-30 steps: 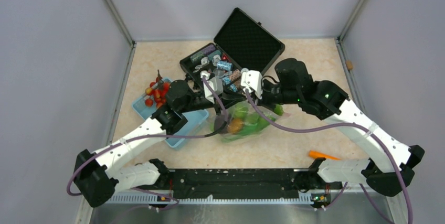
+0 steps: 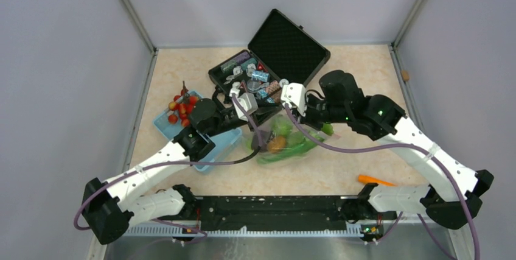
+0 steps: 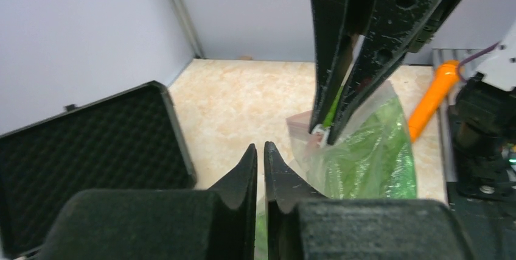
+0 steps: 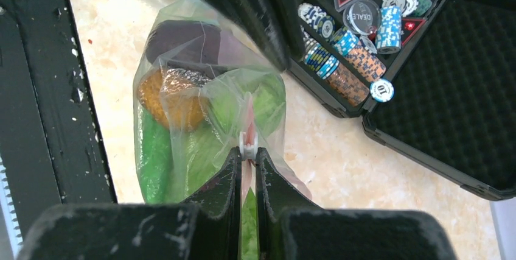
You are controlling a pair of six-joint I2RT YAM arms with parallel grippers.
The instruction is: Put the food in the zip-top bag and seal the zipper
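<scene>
The clear zip top bag lies in the middle of the table. Through its film I see a purple item, a brown round item and green produce. My right gripper is shut on the bag's white zipper slider, the pinkish zip strip running through it. My left gripper is slightly open, a narrow gap between its fingers and nothing in it. In the right wrist view its dark fingers reach over the bag, beside the upper edge.
An open black case with poker chips stands behind the grippers. At left is a blue tray with tomatoes. An orange cylinder lies at the front right. Both grippers are close together over the bag.
The left gripper has moved only a little and stays near the bag's top.
</scene>
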